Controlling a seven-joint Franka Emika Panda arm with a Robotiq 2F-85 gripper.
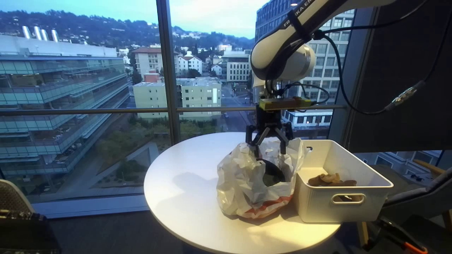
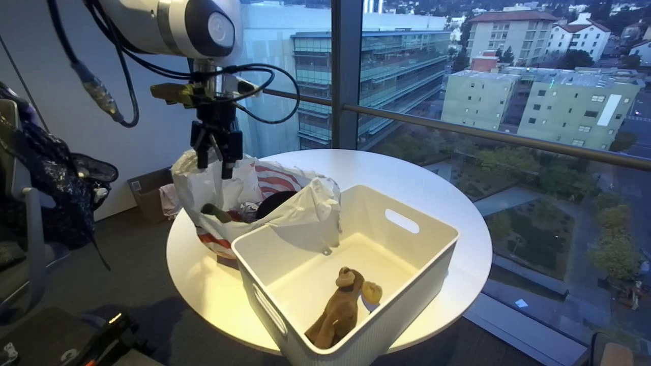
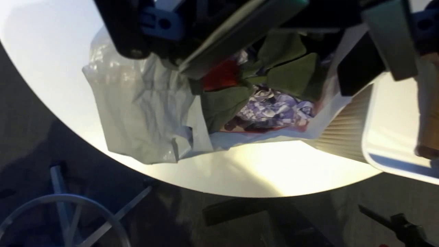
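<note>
A crumpled white plastic bag with red stripes stands on the round table, its mouth facing up. Inside it the wrist view shows dark green fabric-like pieces, a red piece and a purple-and-white patterned item. Something black and round also lies in the bag. My gripper points straight down over the bag's mouth, open, with nothing held between its fingers. A white bin stands against the bag and holds a brown plush toy.
The white table is bare on the side away from the bin. Window glass rises behind it. A chair and floor clutter stand clear of the tabletop.
</note>
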